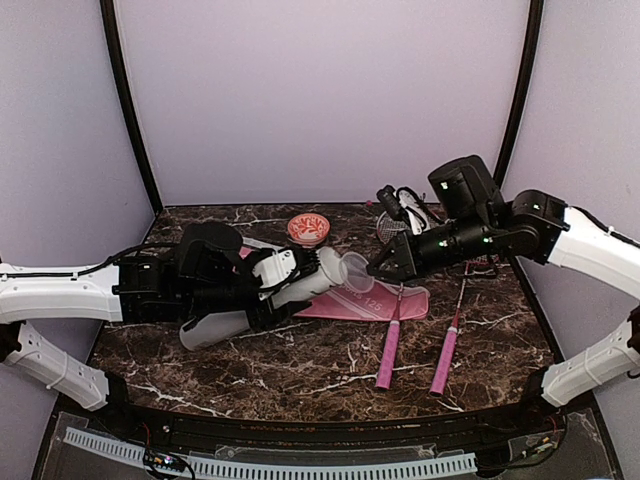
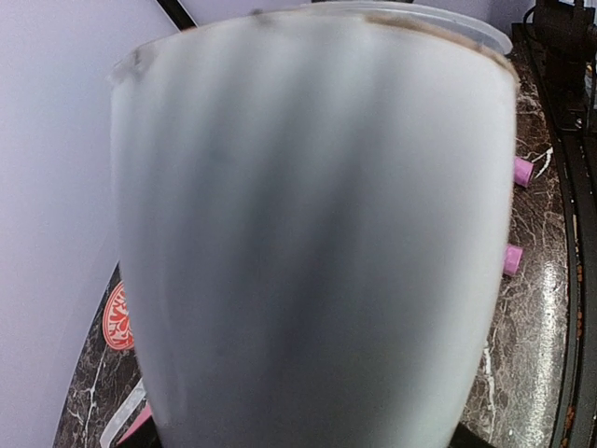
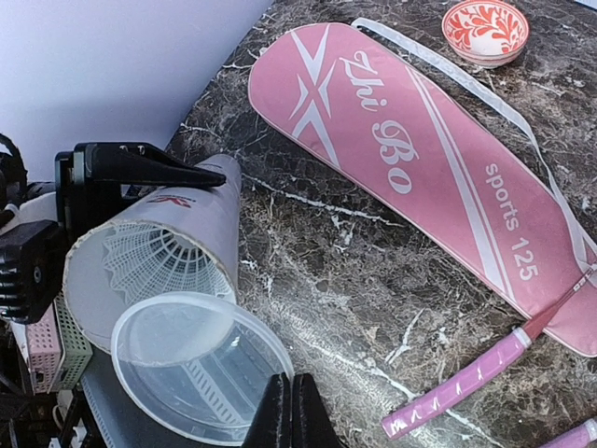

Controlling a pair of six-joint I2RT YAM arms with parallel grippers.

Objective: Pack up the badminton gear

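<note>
My left gripper (image 1: pixel 285 288) is shut on the white shuttlecock tube (image 1: pixel 220 326), lifted and tilted, its open mouth facing right. The tube (image 2: pixel 317 233) fills most of the left wrist view. Inside its mouth the right wrist view shows the netted skirt of a shuttlecock (image 3: pixel 154 266). A clear plastic lid (image 3: pixel 201 369) hangs just in front of the mouth, apart from full seating, its rim pinched by my shut right gripper. The pink racket bag (image 3: pixel 373 121) lies flat on the table. Two rackets with pink handles (image 1: pixel 388 355) (image 1: pixel 444 362) rest at the right.
A red-and-white bowl (image 1: pixel 308 228) stands behind the bag. The racket heads lie at the back right, partly hidden by my right arm. Bare marbled table (image 1: pixel 330 385) stretches along the front.
</note>
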